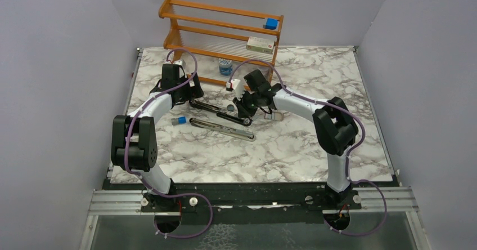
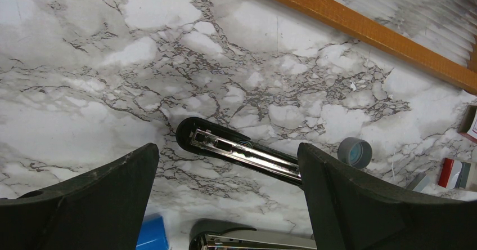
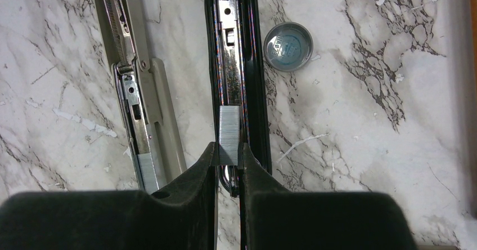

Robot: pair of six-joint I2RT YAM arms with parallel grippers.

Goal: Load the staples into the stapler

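The black stapler [image 1: 209, 107] lies opened out flat on the marble table, its metal channel [image 3: 229, 72] facing up in the right wrist view. A silver strip of staples [image 3: 229, 129] is pinched at its near end by my right gripper, which is shut on it. The strip lines up with the channel, over its near part; whether it is seated inside or just above, I cannot tell. My left gripper stands open near the stapler's other end, black fingers [image 2: 109, 188] wide apart, nothing held between them.
A second, grey stapler [image 1: 222, 129] lies opened out in front of the black one, with staples [image 3: 149, 168] in its channel. A small round cap [image 3: 288, 46] rests beside the black stapler. Behind stands a wooden rack [image 1: 225, 33]. A blue-ended item [image 1: 179, 120] lies at left; the front table is clear.
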